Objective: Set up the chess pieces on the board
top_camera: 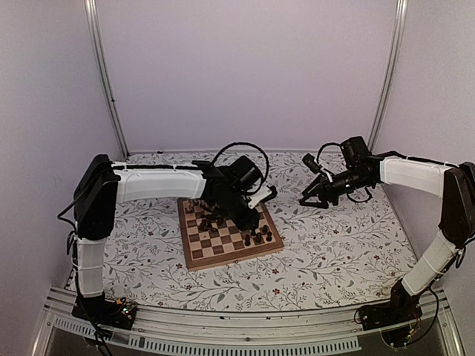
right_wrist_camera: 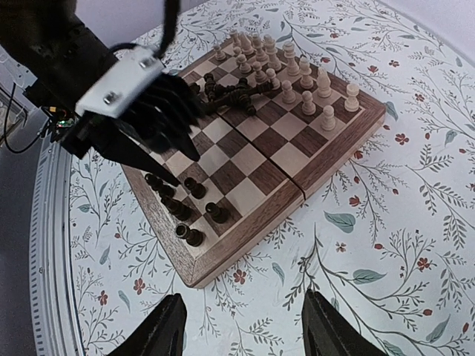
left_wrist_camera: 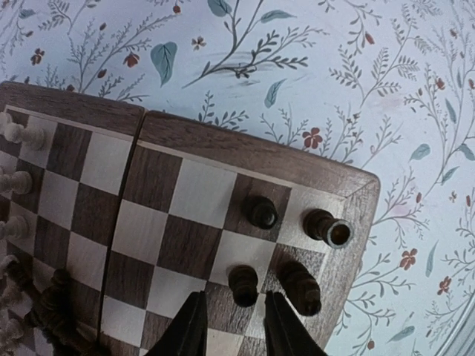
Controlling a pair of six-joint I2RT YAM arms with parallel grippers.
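Observation:
The folding wooden chessboard (top_camera: 215, 248) lies on the table under my left gripper. That gripper hangs part open just above several standing dark pieces at one end, among them a pawn (left_wrist_camera: 261, 212), a rook (left_wrist_camera: 326, 228), a taller piece (left_wrist_camera: 300, 289) and another piece (left_wrist_camera: 243, 285) near the fingertips. Nothing shows held. A heap of fallen dark pieces (right_wrist_camera: 241, 96) lies across the board's middle-left, beside rows of standing white pieces (right_wrist_camera: 326, 119). My right gripper is open and empty over bare table, right of the board.
The patterned tabletop (top_camera: 334, 259) is clear right of and in front of the board. Walls (top_camera: 245, 74) enclose the back and sides. The left arm spans over much of the board.

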